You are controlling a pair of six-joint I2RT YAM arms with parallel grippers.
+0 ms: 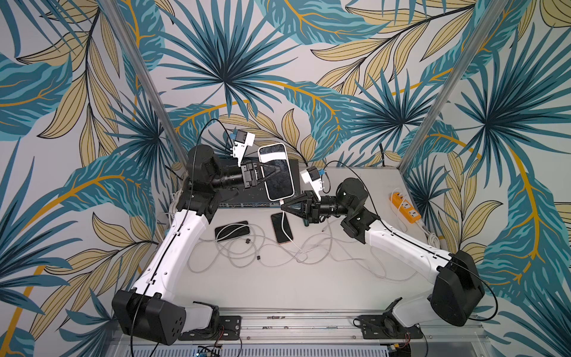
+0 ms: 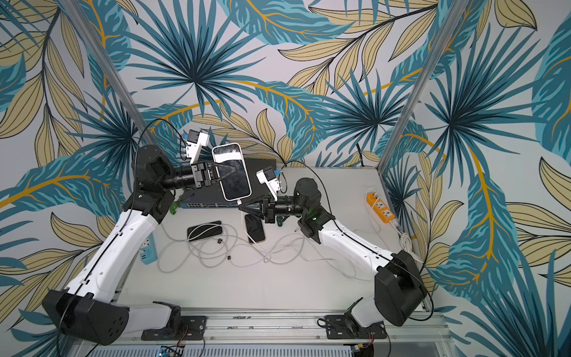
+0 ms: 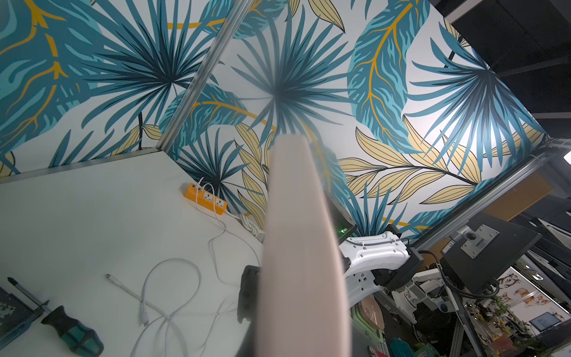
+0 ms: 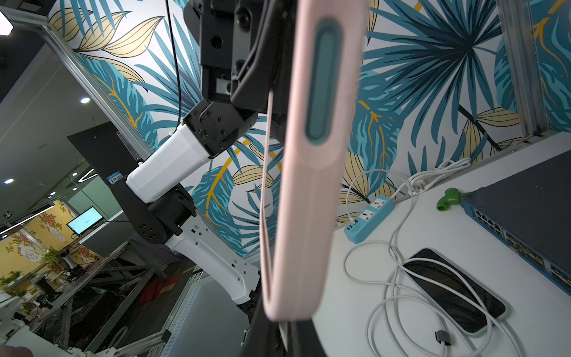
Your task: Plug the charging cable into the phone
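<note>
A phone (image 1: 280, 185) in a pale pink case is held up above the table, its dark screen facing the top views, with my left gripper (image 1: 274, 171) shut on its sides. Edge-on, the same phone (image 3: 303, 255) fills the middle of the left wrist view. Right at its bottom edge is my right gripper (image 1: 286, 206), shut on the end of the white charging cable (image 1: 284, 223), which hangs down toward the table. In the right wrist view the fingertips sit just under the phone's lower end (image 4: 297, 303). Whether the plug is inside the port I cannot tell.
Two dark phones, one at left (image 1: 232, 231) and one near the middle (image 2: 254, 228), lie on the table among looped white cables. Behind stands a dark network switch (image 4: 535, 208). An orange power strip (image 1: 405, 207) is at right, a blue one (image 2: 147, 248) at left. A screwdriver (image 3: 74, 333) also lies there.
</note>
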